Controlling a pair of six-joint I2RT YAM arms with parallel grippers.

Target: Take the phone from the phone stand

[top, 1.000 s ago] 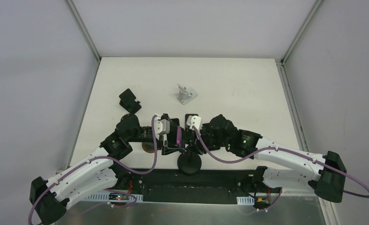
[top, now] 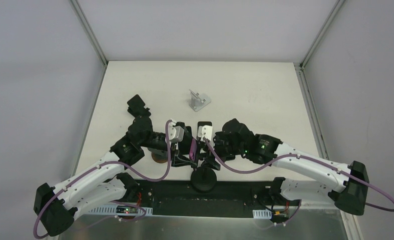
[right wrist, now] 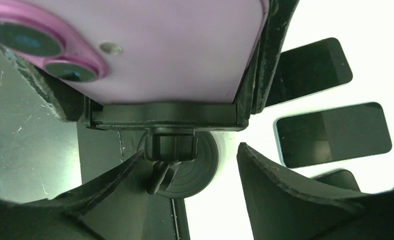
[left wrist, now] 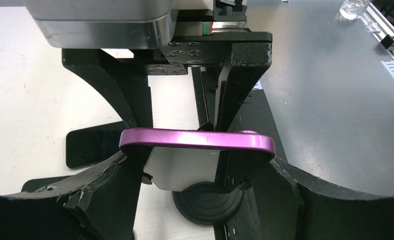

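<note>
The phone (right wrist: 169, 55), pink-purple with two camera lenses, stands in the black phone stand; its clamp (right wrist: 167, 115) runs along the phone's lower end. In the left wrist view the phone's purple edge (left wrist: 197, 137) spans the gap of my left gripper, whose fingers (left wrist: 107, 185) stand at both sides; it is part open, holding the phone by its sides. My right gripper is open, its fingers standing apart to either side of the stand's neck, not touching it. The round stand base (top: 203, 181) shows at the table's front edge.
Dark phones (right wrist: 334, 135) lie flat on the table beside the stand. Farther back are a small silver stand (top: 199, 101) and a black stand (top: 138, 105). The right of the white table (top: 255, 95) is clear.
My left gripper has shifted slightly right. The right arm moved slightly left. The stand base now sits slightly nearer the front.
</note>
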